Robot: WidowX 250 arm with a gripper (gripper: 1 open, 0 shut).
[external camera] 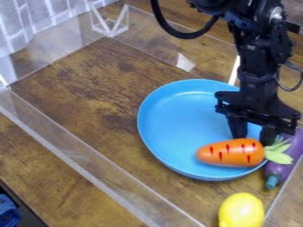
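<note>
A blue plate (178, 120) holds an orange toy carrot (231, 152) with pale green leaves at its right part. The black gripper (252, 133) is low over the plate's right side, its fingers coming down at the carrot's upper edge and leaves. A purple toy eggplant (284, 164) lies beside the plate on the right, partly hidden by the leaves and gripper. Whether the fingers are shut on the carrot is hard to see.
A yellow toy lemon (240, 213) lies below the plate at the bottom right. The wooden surface (83, 93) to the left is clear, bordered by transparent walls. A blue object is at the bottom-left corner.
</note>
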